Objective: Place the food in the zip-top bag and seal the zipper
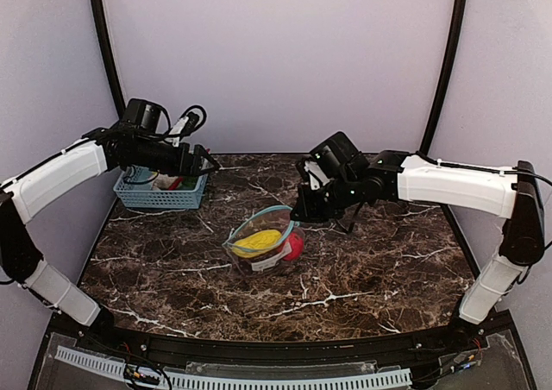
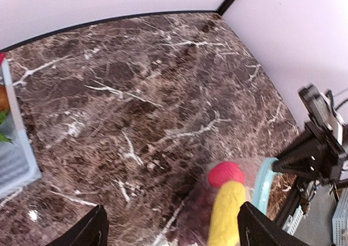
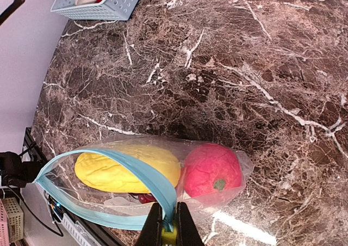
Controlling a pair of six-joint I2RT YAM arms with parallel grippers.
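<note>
The clear zip top bag (image 1: 250,261) with a light blue zipper (image 3: 136,167) sits on the table, holding a yellow food (image 3: 119,170) and a red round food (image 3: 212,170). My right gripper is shut on the zipper's end at the bag's right side. My left gripper (image 1: 194,161) stands open, raised up and left of the bag near the basket; in the left wrist view its fingers frame bare table and the bag lies at lower right.
A light blue basket (image 1: 159,198) with assorted items stands at the back left. The marble table (image 1: 388,278) is otherwise clear, with pale walls around it.
</note>
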